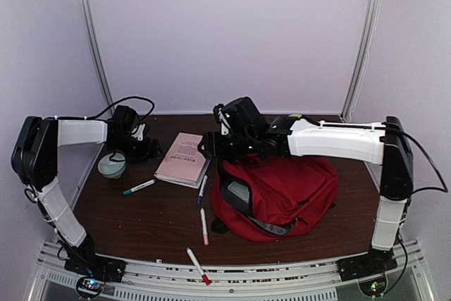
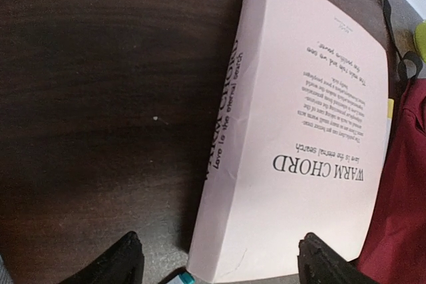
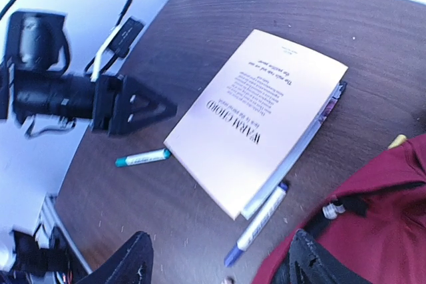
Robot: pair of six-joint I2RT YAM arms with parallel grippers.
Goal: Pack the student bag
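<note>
A pink book (image 1: 184,156) titled WARM CHORD lies mid-table. My left gripper is open above its near-left side, with nothing between its fingers. My right gripper is open, high above the book's right and the red backpack (image 1: 282,195), whose opening shows grey lining and a pale item (image 1: 239,192). Several markers lie loose: teal (image 1: 139,187), blue (image 1: 202,189), pink (image 1: 204,227), red (image 1: 198,266), and a yellow one (image 3: 398,141) partly hidden by the bag.
A pale round container (image 1: 111,167) stands left behind the left arm. A green bowl at the back right is mostly hidden behind the right arm. Bare table (image 1: 141,223) lies at the front left.
</note>
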